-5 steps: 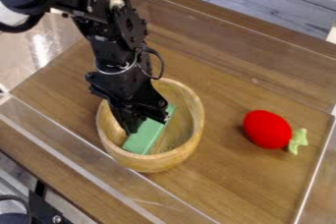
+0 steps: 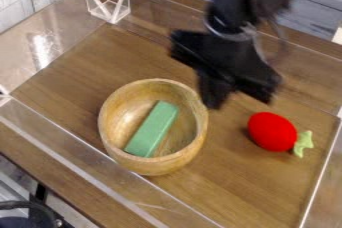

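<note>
My gripper (image 2: 221, 82), dark and motion-blurred, is raised over the table right of and behind the wooden bowl (image 2: 118, 107); whether it is open or shut is unclear through the blur. A green block (image 2: 152, 127) lies inside the bowl. A red vegetable with a green top, tomato-like or radish-like (image 2: 271, 131), lies on the table to the bowl's right.
The wooden table (image 2: 80, 72) has free room at the left and at the front right. Clear raised edges border it, and a whitish wall stands at the back.
My gripper has risen out of the bowl and swung right. The green block remains in the bowl.
</note>
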